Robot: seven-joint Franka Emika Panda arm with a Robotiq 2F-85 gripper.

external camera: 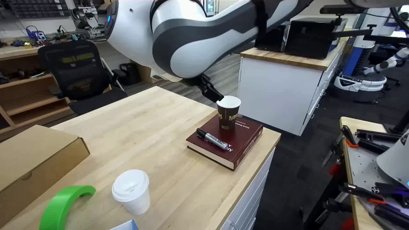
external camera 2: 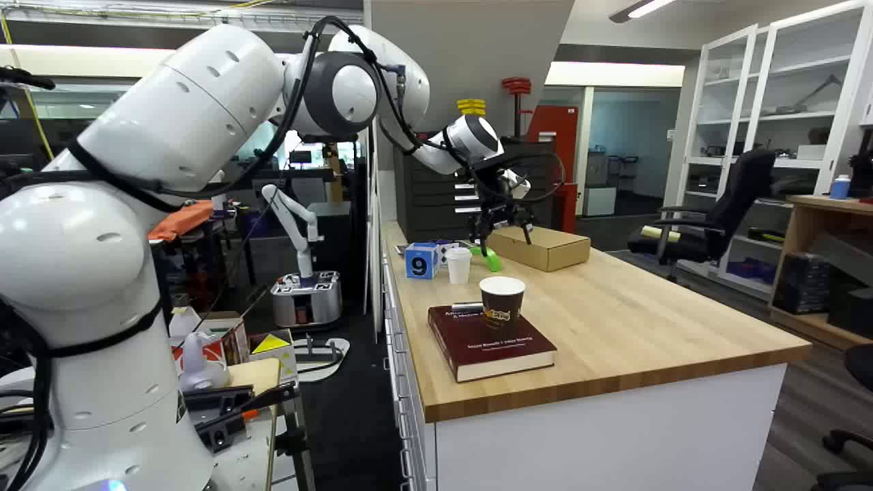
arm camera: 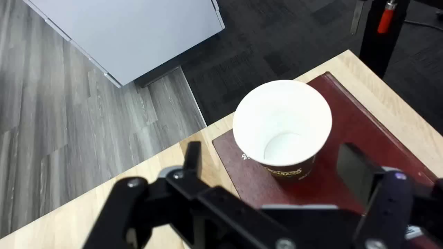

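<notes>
My gripper is open, with its two fingers (arm camera: 193,159) set wide apart and nothing held between them. Beyond the fingertips, the wrist view shows a brown paper cup (arm camera: 290,171) with a white, empty inside. That cup stands upright on a dark red book (external camera: 245,132) near the table's corner. In exterior view 2 the gripper (external camera 2: 505,237) hangs over the table just above the cup (external camera 2: 500,307). A black-capped marker (external camera: 212,139) lies on the book beside the cup; the wrist view mostly hides it behind the gripper.
On the wooden table (external camera 2: 646,315) also stand a white lidded cup (external camera: 132,189), a green arch (external camera: 63,205), a cardboard box (external camera 2: 544,249) and a blue block marked 9 (external camera 2: 421,261). The table's edges run close to the book. Its middle is largely bare.
</notes>
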